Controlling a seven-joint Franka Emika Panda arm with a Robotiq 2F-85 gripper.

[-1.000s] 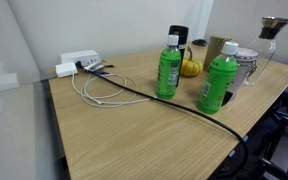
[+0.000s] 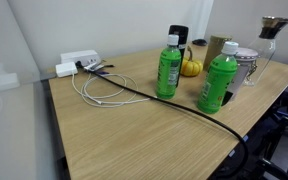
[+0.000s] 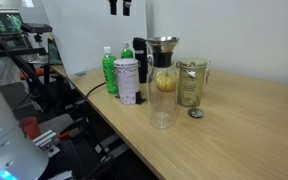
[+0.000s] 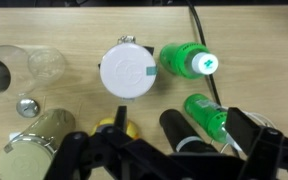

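My gripper is open above the table, its two fingers wide apart and nothing held between them. In exterior view 2 the gripper (image 3: 120, 8) hangs high over the objects, touching none. Below it in the wrist view are two green bottles with white caps: one (image 4: 181, 60) near the top, another (image 4: 206, 114) lower right. A white-lidded canister (image 4: 128, 70) stands left of the upper bottle. Partly hidden by the gripper are a black cylindrical item (image 4: 181, 128) and a small orange pumpkin (image 4: 131, 130).
A glass carafe with a metal top (image 3: 163, 95) stands at the near side, beside a gold-green canister (image 3: 192, 84) and a small metal disc (image 3: 196, 113). A black cable (image 2: 189, 109) crosses the table past the bottles. White cords (image 2: 104, 97) lie near a white box (image 2: 79, 62). Much tabletop (image 2: 114, 140) is clear.
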